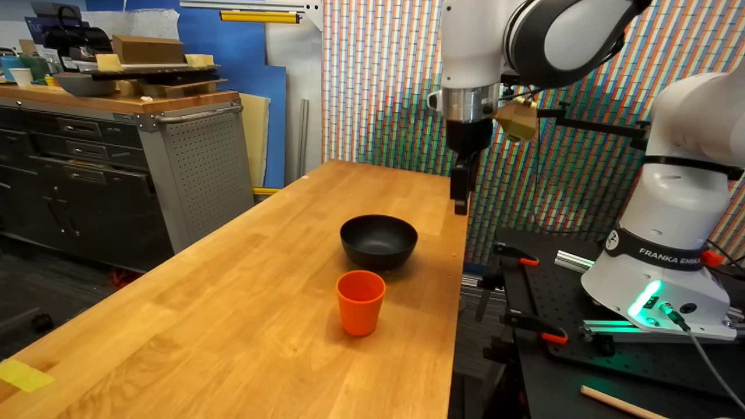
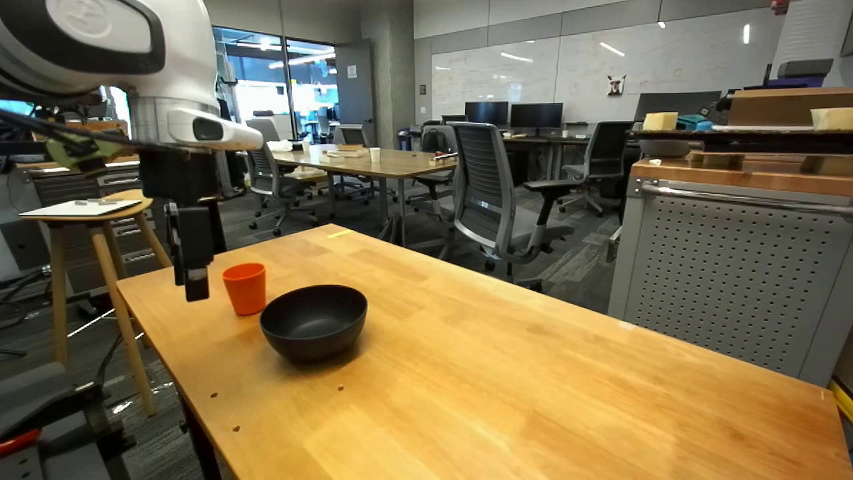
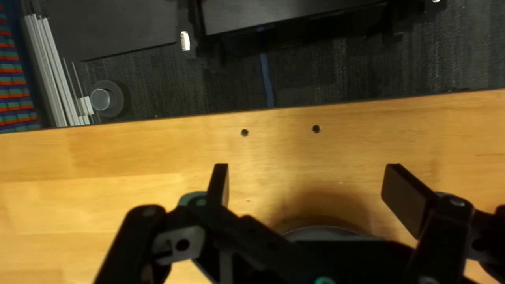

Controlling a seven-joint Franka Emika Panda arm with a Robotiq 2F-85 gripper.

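An orange cup [image 1: 360, 312] stands upright on the wooden table, close beside a black bowl [image 1: 379, 245]. From the opposite side, the bowl [image 2: 314, 329] sits nearer the camera and the cup [image 2: 245, 289] behind it to the left. My gripper [image 1: 461, 206] hangs above the table's robot-side edge, higher than the bowl and apart from both objects. In the wrist view the gripper is open, its fingers wide apart with the table and part of the bowl's rim beneath. Part of the bowl's rim [image 3: 326, 232] shows low in that view, mostly hidden by the gripper body; the cup is out of sight there.
The wooden table [image 1: 230, 307] is otherwise mostly clear, with yellow tape [image 1: 25, 375] at one corner. Clamps [image 1: 535, 325] stick out from the robot's black stand beside the table. A grey tool cabinet [image 1: 202, 167] stands beyond the far side.
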